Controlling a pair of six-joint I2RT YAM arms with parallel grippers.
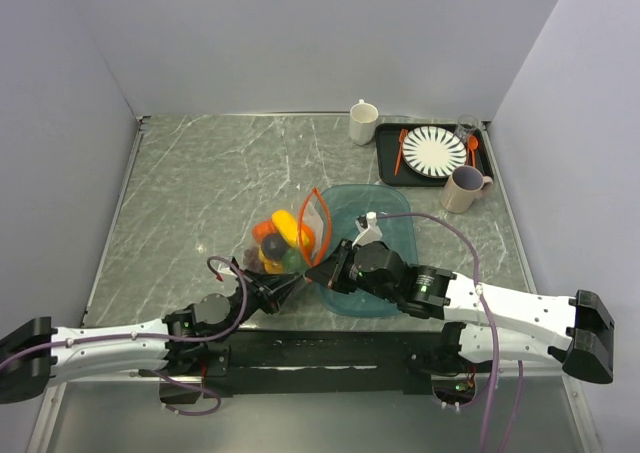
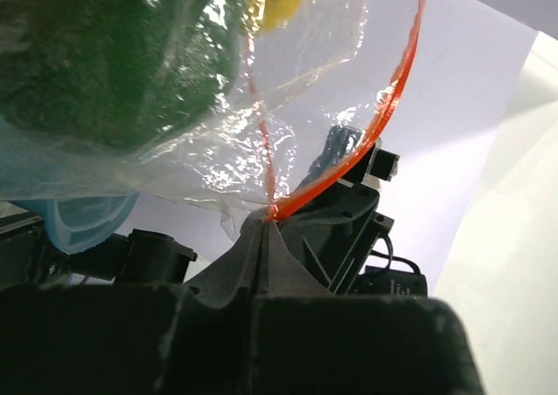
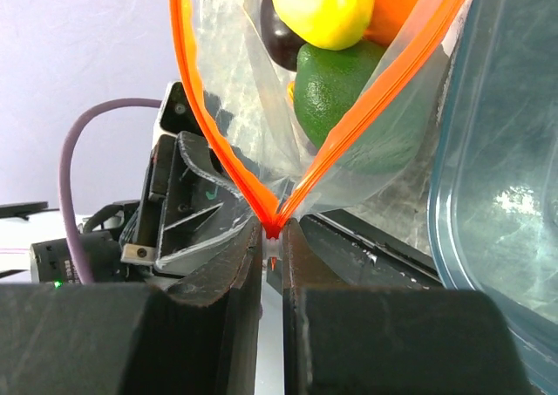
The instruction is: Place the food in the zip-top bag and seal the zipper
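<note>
The clear bag with orange zipper (image 1: pixel 321 218) holds food: a yellow piece (image 3: pixel 323 7), a green one (image 3: pixel 336 94), a dark one (image 3: pixel 279 33) and orange ones. Its zipper strips meet in a point at my right gripper, which is shut on that end of the zipper. My left gripper is shut, its tips right at the converging zipper in its wrist view; from above it sits just left of the right gripper (image 1: pixel 311 273), below the food.
A teal lidless-looking container (image 1: pixel 395 228) lies under and right of the bag. A white mug (image 1: pixel 363 123), black tray (image 1: pixel 423 181) with plate and utensils, and a second mug (image 1: pixel 461 191) stand at back right. The left and back left of the counter are clear.
</note>
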